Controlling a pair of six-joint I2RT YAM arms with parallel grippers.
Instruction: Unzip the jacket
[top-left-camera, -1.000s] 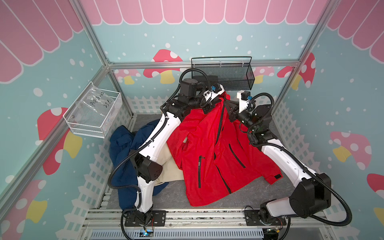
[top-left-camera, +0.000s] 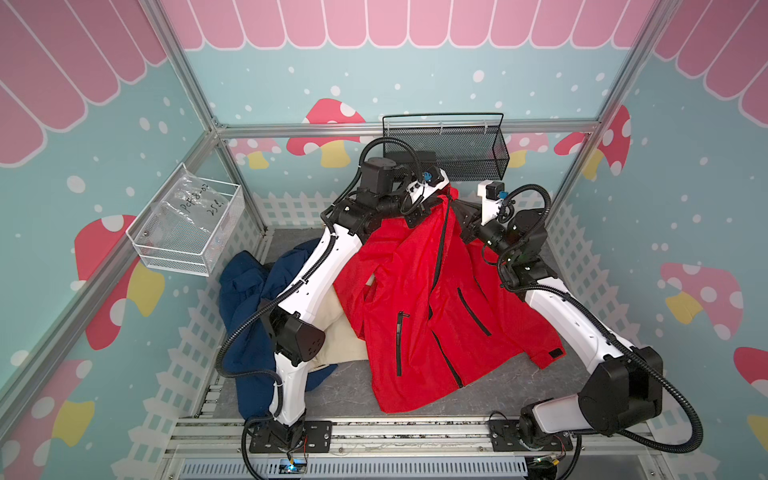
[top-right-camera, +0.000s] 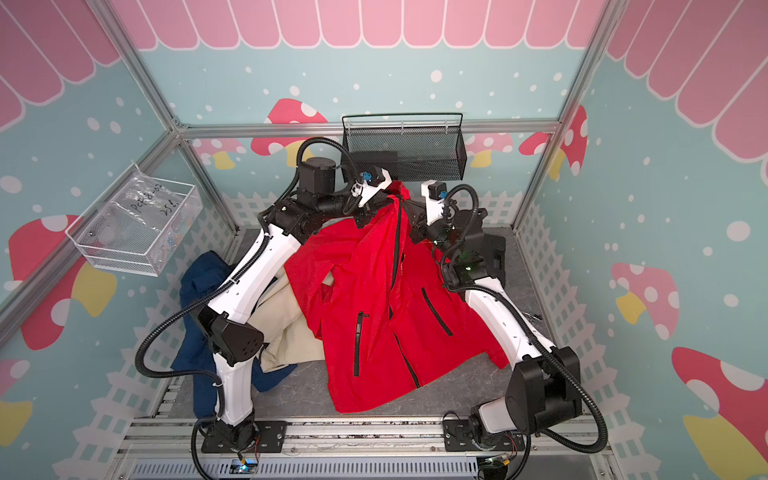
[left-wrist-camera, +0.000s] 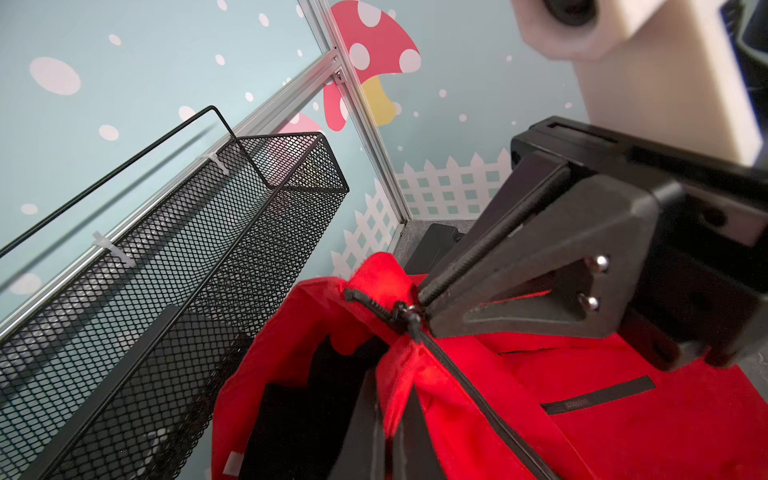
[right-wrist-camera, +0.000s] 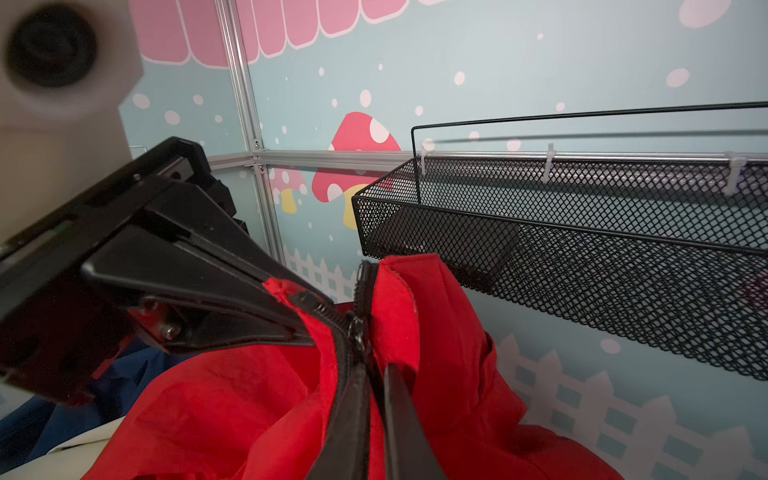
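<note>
The red jacket (top-left-camera: 416, 320) is spread on the table, its collar end lifted toward the back. In the left wrist view its zip slider (left-wrist-camera: 404, 312) sits high on the black zip, near the collar, and the collar is spread above it. My left gripper is shut on the red collar edge beside the zip. My right gripper stands just below the slider, its fingers (right-wrist-camera: 412, 440) slightly apart with a narrow gap. Whether the dark pull lies between their tips is hard to see.
A black mesh basket (top-left-camera: 448, 148) hangs on the back wall, close behind both grippers. A white wire basket (top-left-camera: 188, 228) is on the left wall. Blue cloth (top-left-camera: 248, 312) and beige cloth (top-left-camera: 344, 340) lie left of the jacket.
My right gripper has shifted very slightly in the top left view. The left arm and the jacket look the same.
</note>
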